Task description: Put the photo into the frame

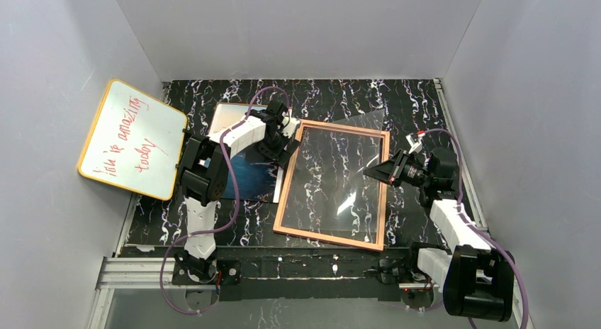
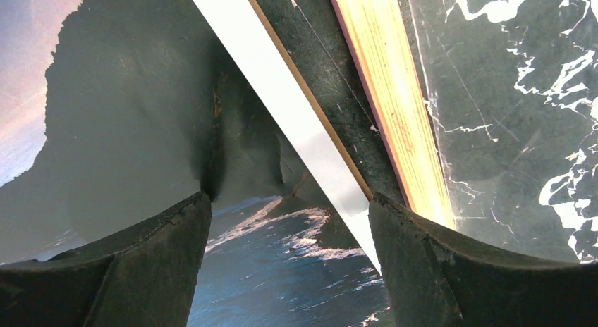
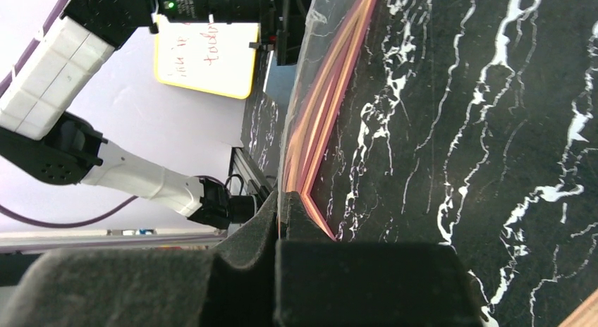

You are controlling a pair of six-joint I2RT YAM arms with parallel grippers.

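The photo [image 1: 246,179], dark blue with a white border, lies flat left of the wooden frame [image 1: 278,214]. My left gripper [image 1: 289,150] is over the photo's right side. Its fingers [image 2: 151,239] stand apart in the left wrist view, one above the picture, the other at the outer edge of the white border [image 2: 300,133]. Beside that edge runs a bar of the frame [image 2: 398,105], with a narrow gap between. A clear sheet [image 3: 296,108] rises from between the closed fingertips of my right gripper, which hovers above the frame's right side.
A whiteboard [image 1: 135,141] with red writing leans at the left. A corner of clear sheet [image 1: 368,120] sticks out past the frame's far right bar. Dark marbled tabletop is free behind the frame.
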